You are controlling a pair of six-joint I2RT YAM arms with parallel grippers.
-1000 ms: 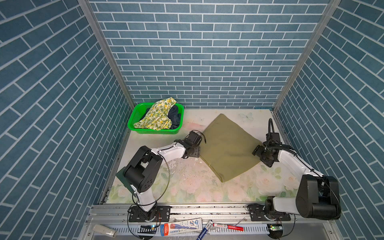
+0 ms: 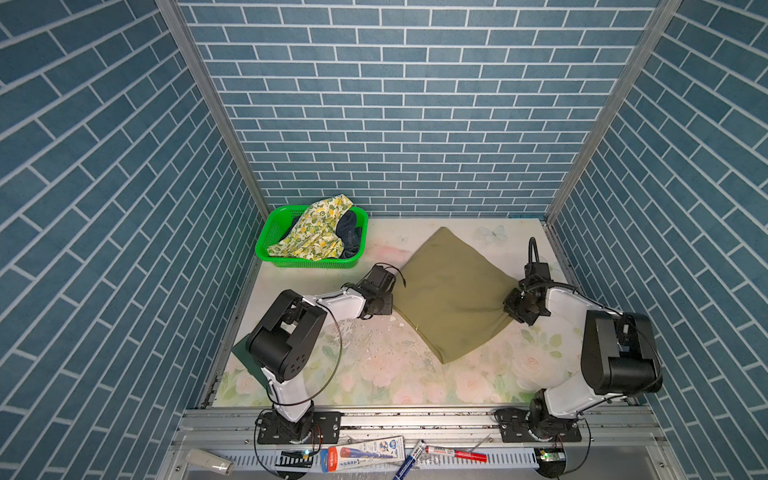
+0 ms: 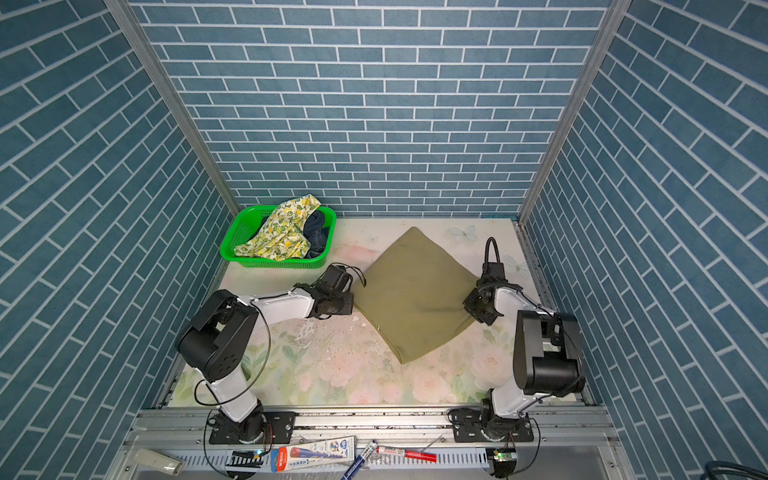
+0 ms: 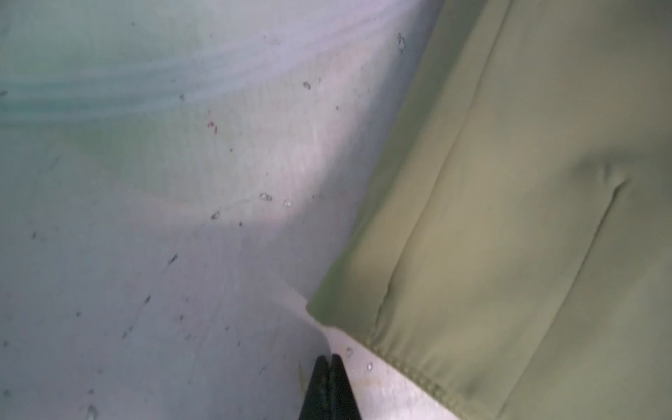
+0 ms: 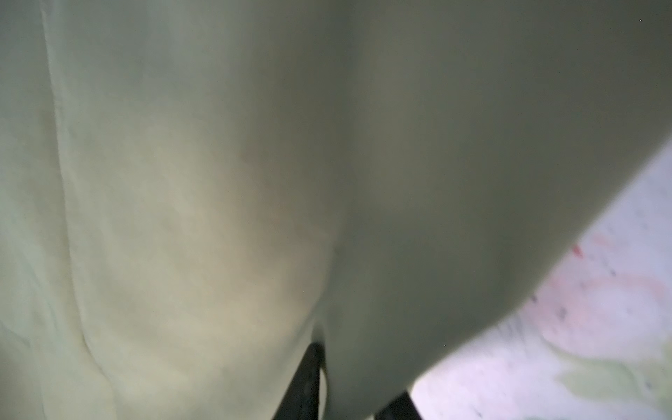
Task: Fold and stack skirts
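Note:
An olive skirt lies spread as a diamond on the table, one corner toward the back wall and one toward the front. In the left wrist view my left gripper is shut with nothing between its fingertips. The skirt's left corner lies just outside them, up and to the right. At the right corner, my right gripper has its fingers pinched round a raised fold of the olive cloth. The fingertips there are partly covered by the fabric.
A green basket at the back left holds a yellow floral cloth and dark cloth. Dark green cloth lies beside the left arm. Table space is free in front of the skirt.
The right gripper has closed onto the cloth. My left gripper has closed as well, but its fingers missed the skirt's left corner. The left gripper has shifted slightly left, and the right arm's elbow has swung inward and back.

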